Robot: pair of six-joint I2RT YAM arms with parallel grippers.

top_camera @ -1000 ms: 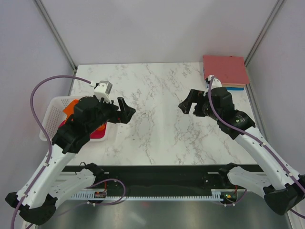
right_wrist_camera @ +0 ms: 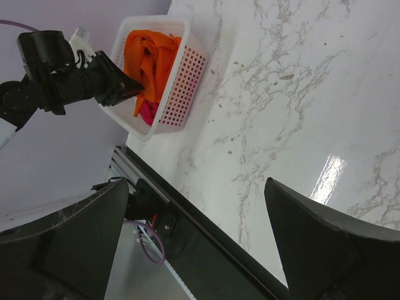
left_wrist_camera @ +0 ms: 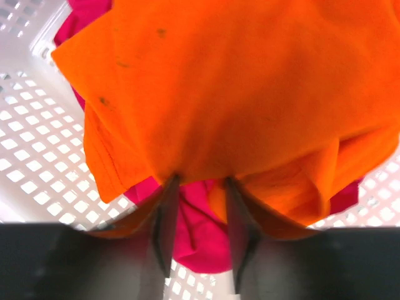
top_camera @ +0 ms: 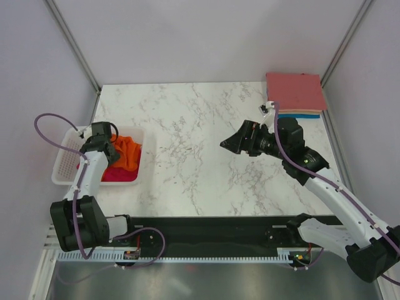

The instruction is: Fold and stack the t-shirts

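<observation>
An orange shirt [left_wrist_camera: 250, 81] lies crumpled over a magenta shirt [left_wrist_camera: 200, 244] in the white basket [top_camera: 64, 169] at the table's left. My left gripper is down inside the basket, part open, its fingertips at the lower edge of the orange cloth; whether cloth is between them is unclear. My right gripper [top_camera: 240, 142] hangs open and empty over the right half of the table.
A folded stack topped with red cloth [top_camera: 295, 90] sits at the back right. The middle of the marble table [top_camera: 187, 150] is bare. Walls stand close at left and right.
My left gripper has moved left and down from above the table into the basket onto the shirts. My right gripper has shifted only slightly.
</observation>
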